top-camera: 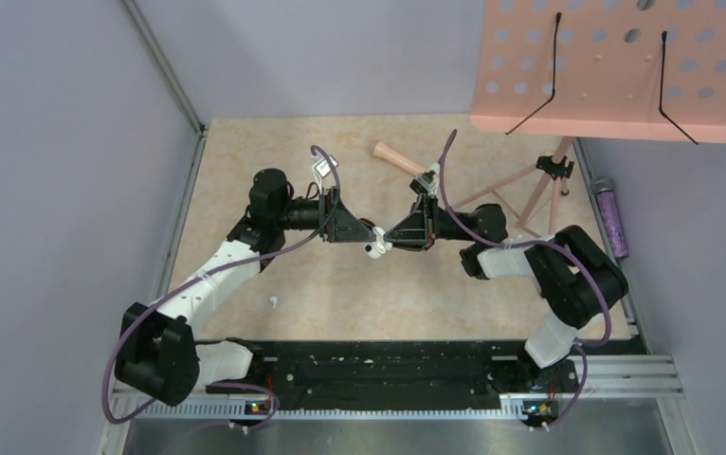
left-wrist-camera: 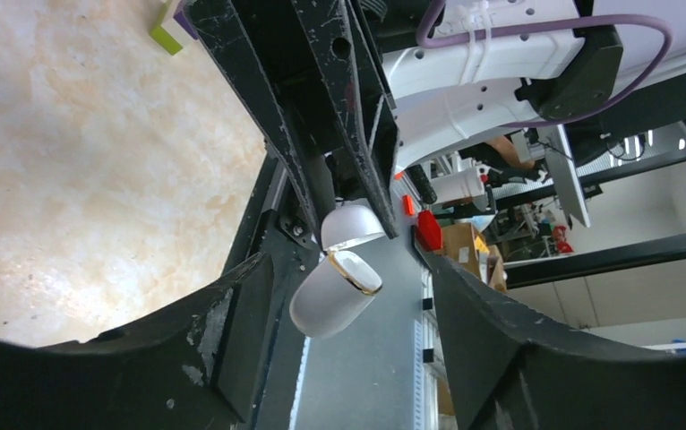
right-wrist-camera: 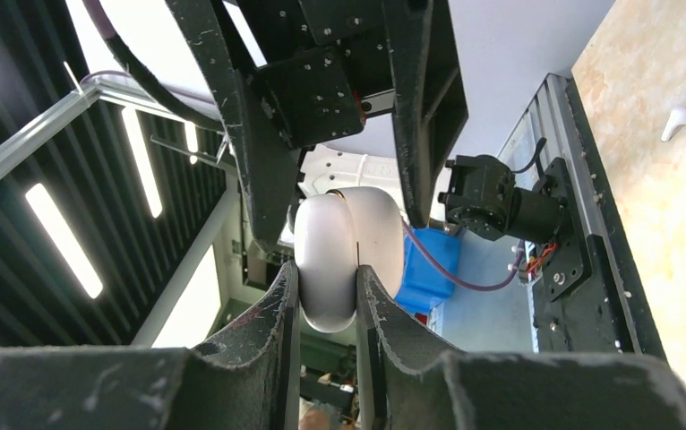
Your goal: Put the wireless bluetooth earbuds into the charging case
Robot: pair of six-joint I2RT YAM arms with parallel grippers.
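The white charging case (top-camera: pixel 376 245) is between the two grippers at mid-table. My right gripper is shut on it; the case (right-wrist-camera: pixel 326 251) stands upright in the right wrist view, with the other gripper's dark fingers just above. In the left wrist view the case (left-wrist-camera: pixel 330 300) has its lid (left-wrist-camera: pixel 350 224) hinged up, and a gold-edged rim shows. My left gripper is open, its fingers on either side of the case with gaps. A small white earbud (top-camera: pixel 273 301) lies on the table at the front left, also seen as a white piece (right-wrist-camera: pixel 675 124) in the right wrist view.
A pink stand with a perforated panel (top-camera: pixel 615 66) fills the back right, with a pink cylinder (top-camera: pixel 397 156) lying near it. A purple bottle (top-camera: pixel 608 218) lies at the right edge. The table's left and front areas (top-camera: pixel 340 294) are mostly clear.
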